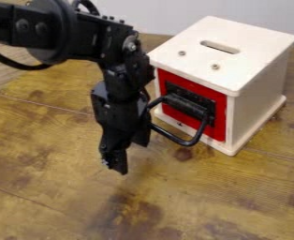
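A white wooden box (252,108) with a red front panel (169,79) stands at the right. A black handle (187,141) loops out from a dark fitting on that panel. My black gripper (120,152) hangs low over the floor, left of the box and beside the handle's left end. Its fingers point down; whether they are open or shut is unclear, as they are dark and small in this view. The arm partly hides the handle's left end.
The wooden floor (137,206) is clear in front and at the left. A white wall (175,9) runs behind the box.
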